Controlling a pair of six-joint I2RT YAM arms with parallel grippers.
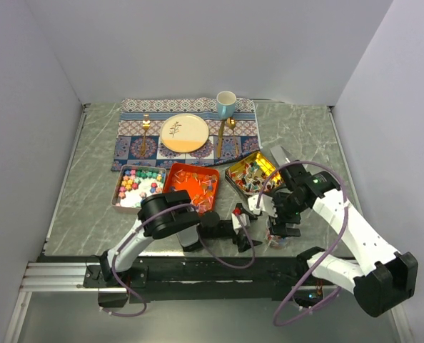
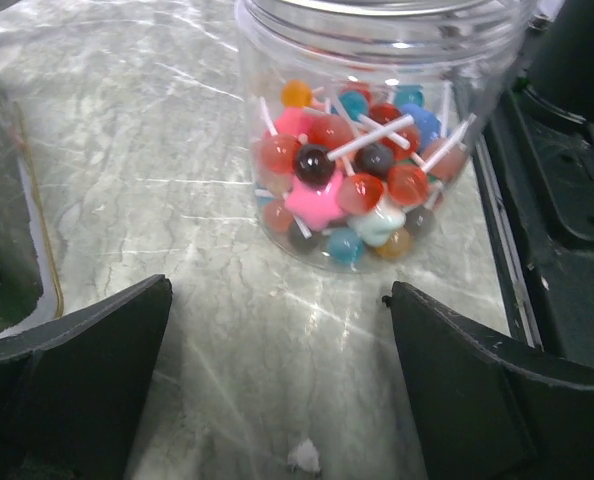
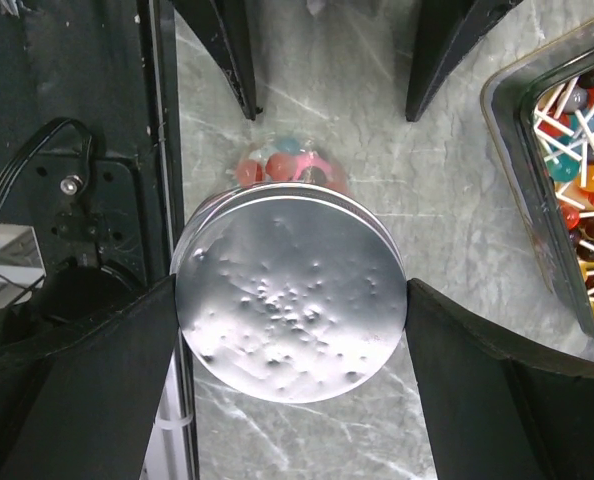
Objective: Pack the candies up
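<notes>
A clear round jar [image 2: 352, 180] holding several lollipops and colourful candies stands upright on the counter, in front of my left gripper. That gripper is open, its fingers apart and empty, with a gap to the jar. In the right wrist view a dented silver lid [image 3: 292, 300] covers the jar's top. My right gripper is over it, open wide, one finger at each side of the lid; whether they touch it I cannot tell. In the top view the jar [image 1: 277, 241] is partly hidden under the right gripper.
Behind the jar sits a lollipop tray [image 1: 235, 166]. An orange tray [image 1: 170, 175] and a tray of colourful candies [image 1: 131, 209] lie to the left. A plate [image 1: 184, 133] and a blue cup [image 1: 226, 104] are at the back.
</notes>
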